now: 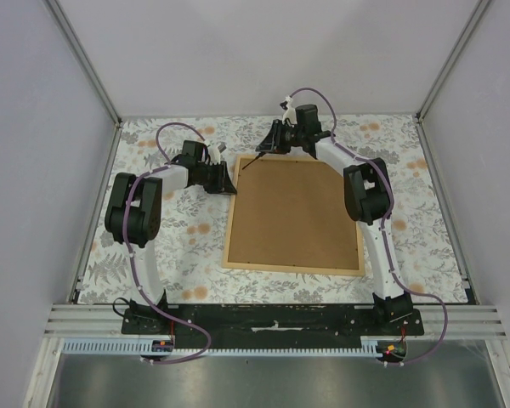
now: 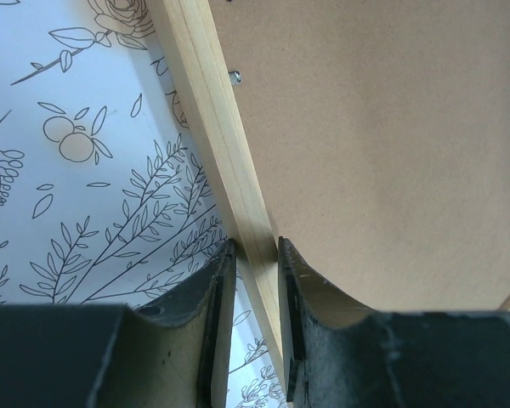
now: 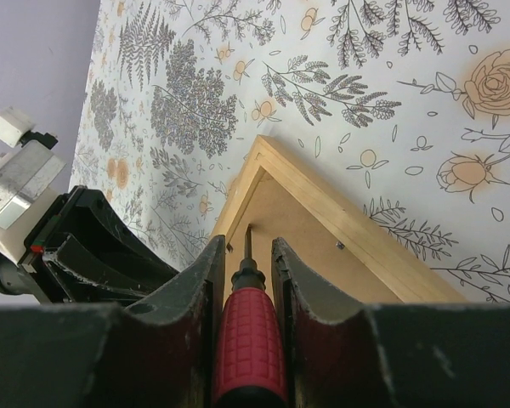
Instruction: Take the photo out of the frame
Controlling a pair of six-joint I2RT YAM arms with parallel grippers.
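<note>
Face down on the table lies the photo frame (image 1: 306,270), its light wooden border around a brown backing board (image 1: 297,212). In the left wrist view, my left gripper has its fingers on both sides of the wooden border (image 2: 225,144), part open around it. My right gripper is shut on a screwdriver with a red handle (image 3: 249,340). The thin shaft (image 1: 252,161) points at the frame's upper left corner, close to a small metal tab (image 3: 229,247); whether they touch I cannot tell. The photo itself is hidden.
Another metal tab (image 3: 340,246) sticks out from the top border, and one more tab (image 2: 235,77) from the left border. A patterned cloth (image 1: 174,246) covers the table, free left of the frame. My left arm is close to the screwdriver's tip.
</note>
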